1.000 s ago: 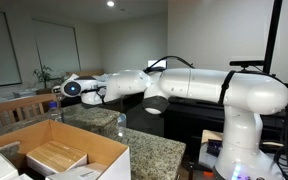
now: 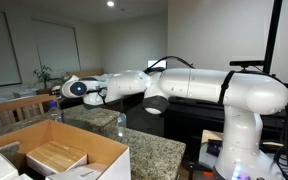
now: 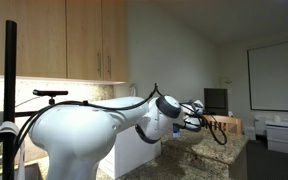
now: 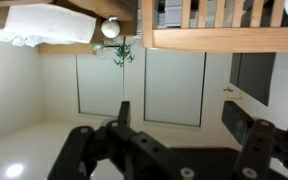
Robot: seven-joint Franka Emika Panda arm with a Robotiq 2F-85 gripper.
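Observation:
In the wrist view my gripper is open, its dark fingers wide apart with nothing between them. The arm reaches far out over the counter, and the gripper end [image 2: 59,81] is high above the surface at the far left in exterior view 1. A clear bottle [image 2: 121,123] stands upright on the counter, well below the arm. Near the box's far edge is a clear plastic bottle, partly hidden by the box. The open cardboard box [image 2: 104,150] sits in the foreground.
A wooden chair [image 2: 22,104] stands beyond the counter; a slatted wooden back [image 4: 224,40] shows in the wrist view. Speckled counter [image 2: 156,155] lies bare right of the box. Wooden cabinets [image 3: 84,40] hang on the wall in exterior view 2.
The far end of the arm has shifted slightly to the right in exterior view 1. The box and the bottles have stayed where they were.

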